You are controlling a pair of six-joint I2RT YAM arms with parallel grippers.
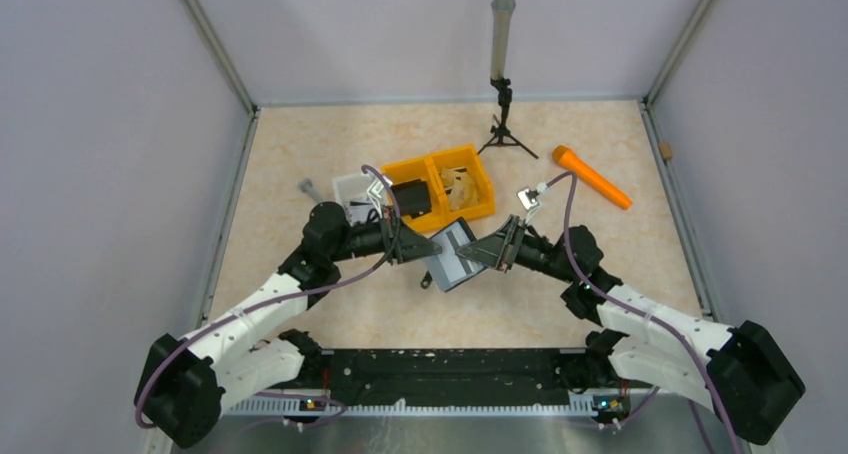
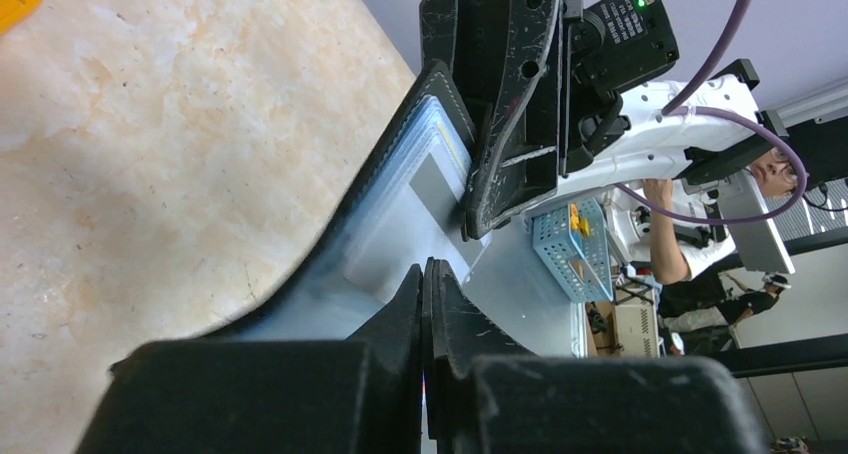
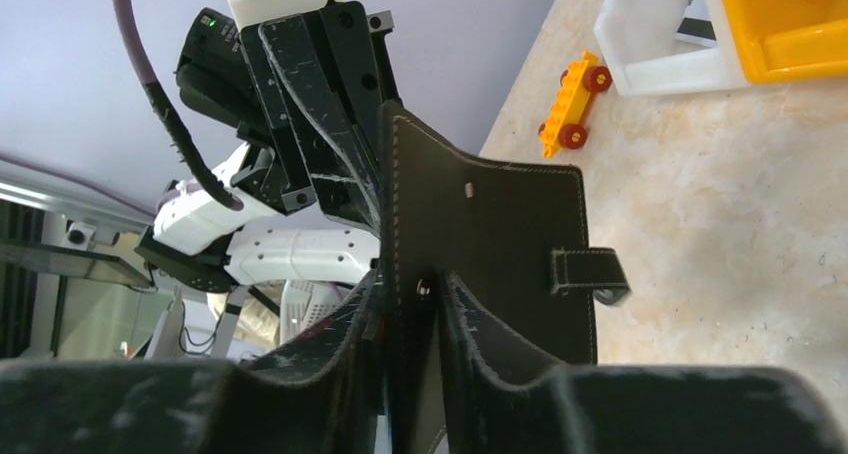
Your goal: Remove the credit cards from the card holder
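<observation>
A dark stitched card holder hangs between both grippers, its pale cards facing the left wrist camera and its dark back with a strap facing the right. My left gripper is shut, its tips in front of the cards with nothing visible between them. My right gripper has the holder's edge between its fingers; the blur and overlap hide how tightly they close on it.
A yellow divided bin and white bin stand behind, with a toy car nearby. An orange microphone lies back right; a tripod stands at the back.
</observation>
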